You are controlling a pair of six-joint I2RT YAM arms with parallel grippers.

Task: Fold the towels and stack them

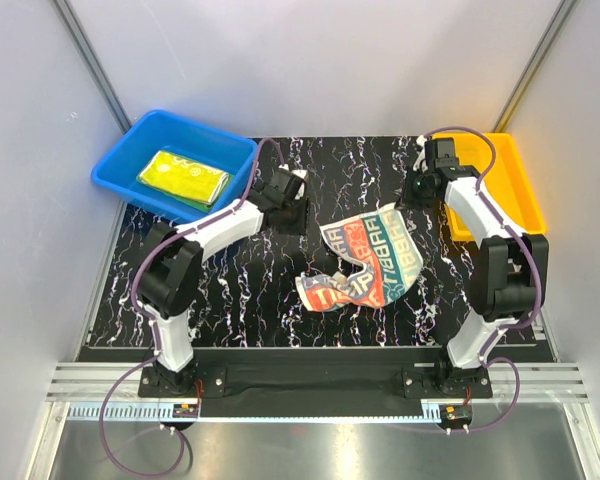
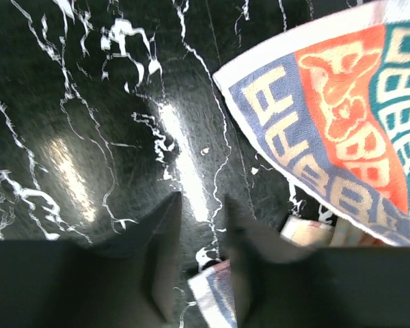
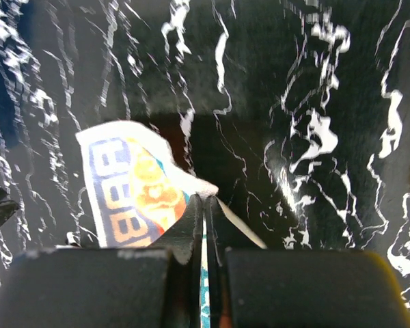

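A patterned towel in orange, teal and blue with white edges lies crumpled mid-table; its lower part is bunched toward the front. My right gripper is shut on the towel's upper right corner, pulling it up and right. My left gripper hovers left of the towel, its blurred fingers apart, only tabletop and a bit of the towel's lower part visible between them; the towel's left corner lies ahead of it. Folded yellow towels sit inside the blue bin.
The blue bin stands at the back left, the yellow bin at the back right, beside my right arm. Bare marble tabletop shows at the front left and behind the towel.
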